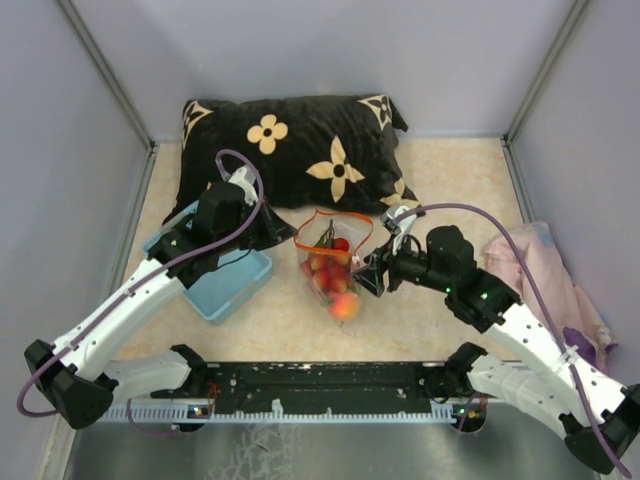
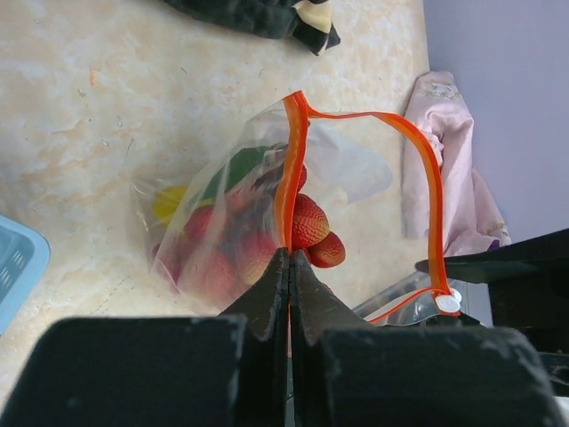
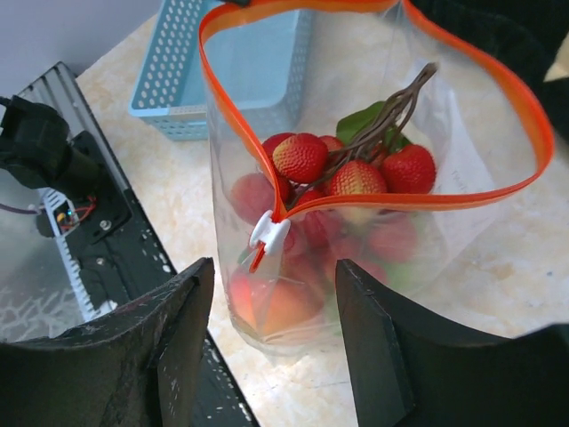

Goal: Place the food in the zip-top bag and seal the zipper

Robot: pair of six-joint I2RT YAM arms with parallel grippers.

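A clear zip bag (image 1: 330,280) with an orange rim stands mid-table, holding lychees (image 3: 300,157), dark stems with green leaves and a larger orange-red fruit (image 3: 277,302). Its mouth is open. My left gripper is shut on the orange rim at the bag's left corner. My right gripper is open just short of the rim's white slider (image 3: 268,233), facing it.
A blue basket (image 1: 225,295) sits to the left. A black flowered pillow (image 1: 280,150) lies along the back, and a pink cloth (image 1: 545,280) lies at the right. Front right table is clear.
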